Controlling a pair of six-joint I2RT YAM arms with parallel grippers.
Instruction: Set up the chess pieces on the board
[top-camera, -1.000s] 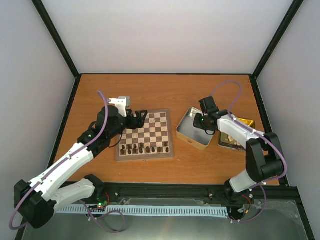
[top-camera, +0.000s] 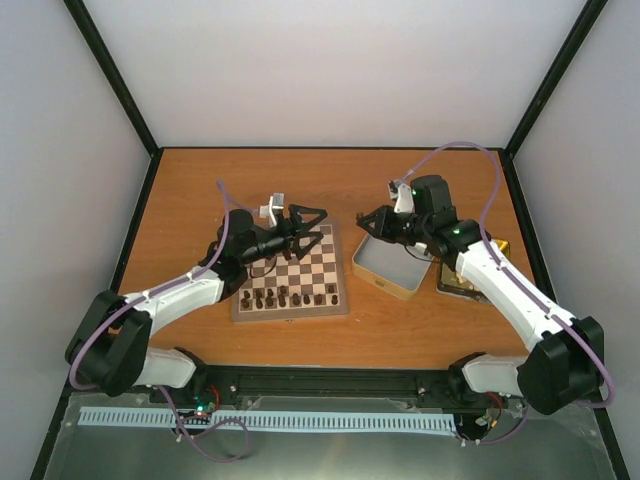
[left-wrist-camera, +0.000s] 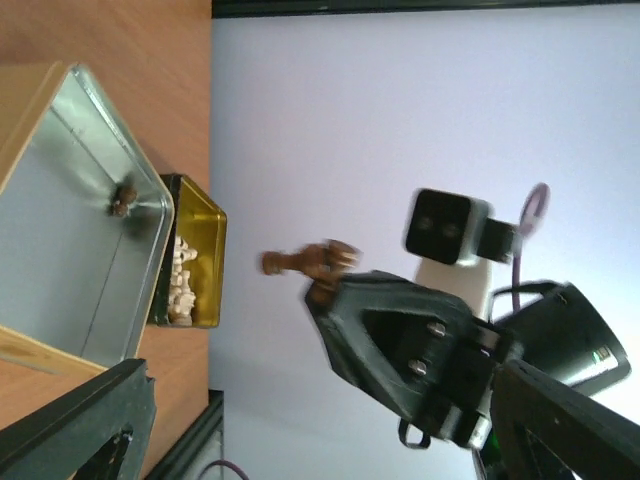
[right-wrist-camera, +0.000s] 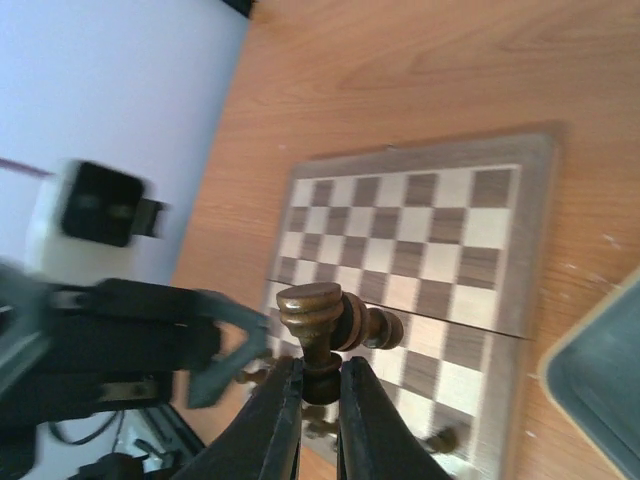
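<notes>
The chessboard (top-camera: 290, 312) carries rows of dark pieces along its near side. My left gripper (top-camera: 312, 232) stands open above the board, empty between its fingers. My right gripper (top-camera: 366, 222) is raised over the left part of the tray, shut on a brown wooden chess piece, which the left wrist view shows sideways. The metal tray (top-camera: 385, 280) holds a small brown piece (left-wrist-camera: 124, 200) in a corner.
A gold tin (left-wrist-camera: 204, 250) with pale pieces sits right of the tray, partly under the right arm. The back of the wooden table (top-camera: 300, 175) is clear.
The right gripper has risen out of the tray and moved left with the piece. The left arm has moved rightward over the board, toward the right gripper.
</notes>
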